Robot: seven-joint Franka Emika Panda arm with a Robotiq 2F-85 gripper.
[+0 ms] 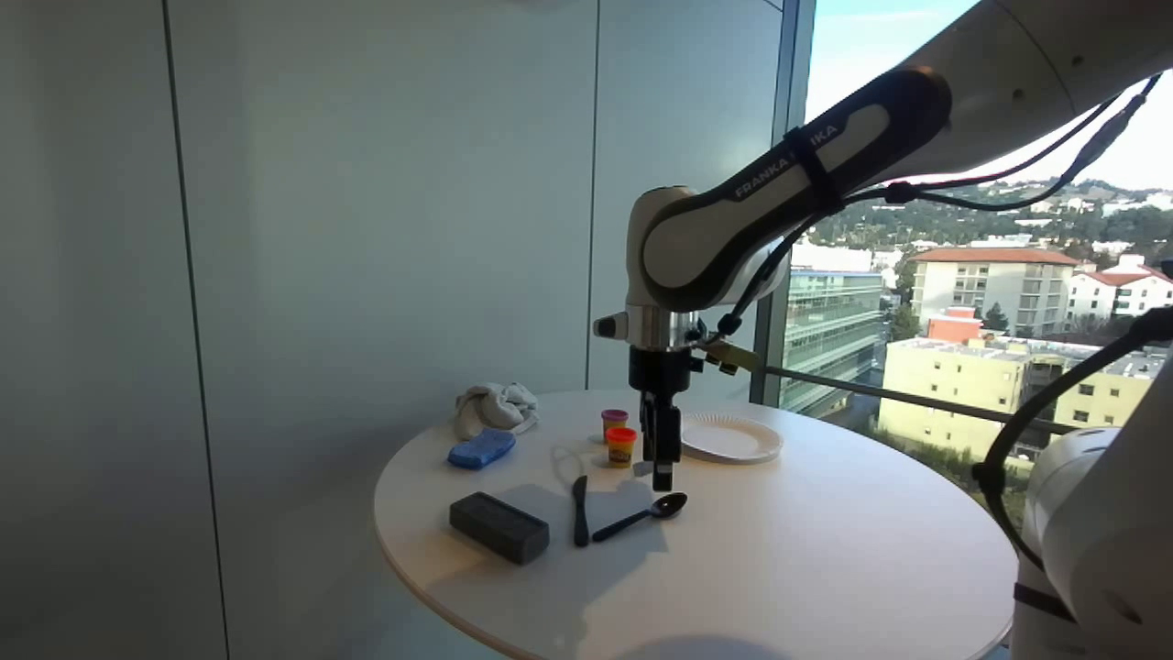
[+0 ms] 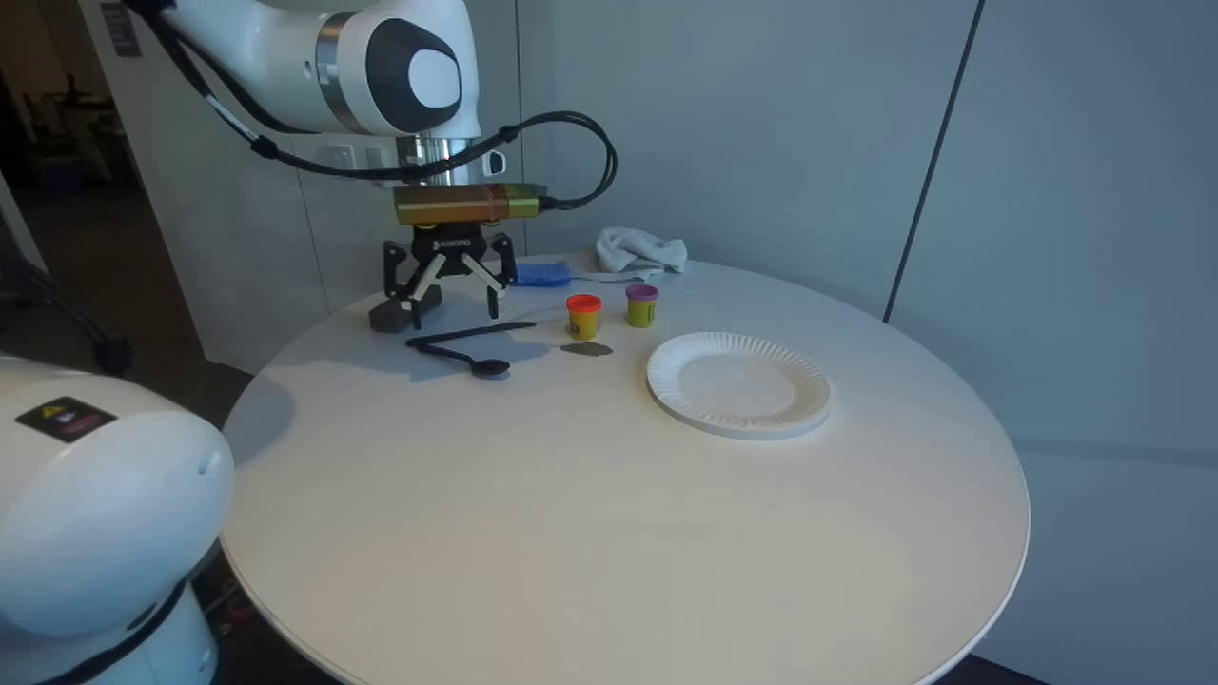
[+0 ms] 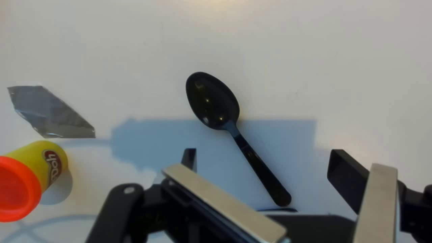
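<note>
A black plastic spoon (image 3: pixel 261 170) lies flat on the white table (image 2: pixel 617 548), and in the wrist view its handle runs diagonally between my spread fingers. Open and empty, my gripper (image 2: pixel 454 316) points straight down above the table. Beside the spoon lies a black knife (image 1: pixel 580 511), mostly covered by the gripper in the wrist view. A yellow tub with an orange lid (image 2: pixel 583 320) stands near a flat grey scrap (image 3: pixel 50 113). Just behind it is a second tub with a purple lid (image 2: pixel 641 306).
White paper plates (image 2: pixel 736 428) rest to one side. A dark grey block (image 1: pixel 498 528), a blue folded cloth or sponge (image 1: pixel 481 449) and a crumpled pale towel (image 1: pixel 500 409) lie along the wall side. Much of the table in the second exterior view's foreground is bare.
</note>
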